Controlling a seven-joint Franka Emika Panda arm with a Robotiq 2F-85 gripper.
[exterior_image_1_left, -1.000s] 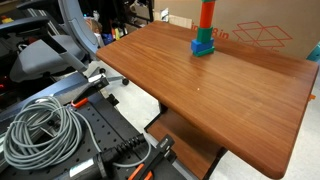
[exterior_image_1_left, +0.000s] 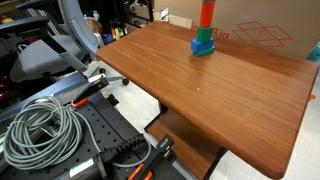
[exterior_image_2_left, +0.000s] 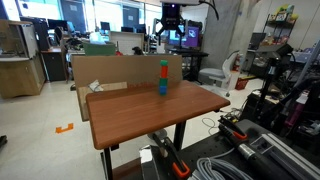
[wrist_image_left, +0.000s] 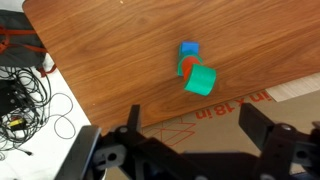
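A slim upright tower of green, red and blue blocks (exterior_image_1_left: 206, 18) stands on the brown wooden table (exterior_image_1_left: 180, 80), near its back edge; its top is cut off in exterior view 1. The whole stack (exterior_image_2_left: 163, 77) shows in exterior view 2, green at the top and blue low down. From above, the wrist view shows its green top block (wrist_image_left: 200, 80) with red and blue behind it. My gripper is open above the table, its dark fingers wide apart and nothing between them. The tower lies ahead of the fingers, apart from them.
A cardboard panel (exterior_image_2_left: 115, 72) stands behind the table. Coiled grey cable (exterior_image_1_left: 45, 135) lies on the black base beside the table's near side. Apart from the tower, the tabletop is clear.
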